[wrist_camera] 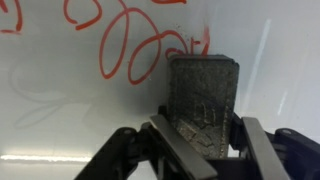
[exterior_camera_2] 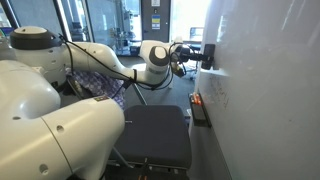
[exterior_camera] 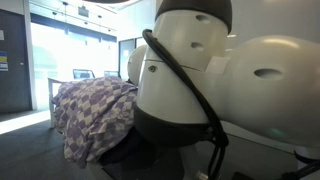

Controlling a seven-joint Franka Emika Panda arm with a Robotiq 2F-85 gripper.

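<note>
A dark block-shaped eraser (wrist_camera: 203, 90) fills the space between the fingers of my gripper, which is shut on it. Its far end lies at or very close to the whiteboard (wrist_camera: 60, 115); whether it touches is hard to tell. Red marker scribbles (wrist_camera: 128, 40) run over the board above and to the left of the eraser. In exterior view 2 the arm reaches across to the whiteboard (exterior_camera_2: 255, 100), with the dark eraser (exterior_camera_2: 208, 56) at its surface. Exterior view 1 shows only the arm's links, and the gripper is hidden there.
Below the eraser, a dark ledge (exterior_camera_2: 200, 110) with small coloured items runs along the board. A dark flat seat or tabletop (exterior_camera_2: 155, 135) stands under the arm. A checkered cloth (exterior_camera: 95, 115) covers something beside the arm's base.
</note>
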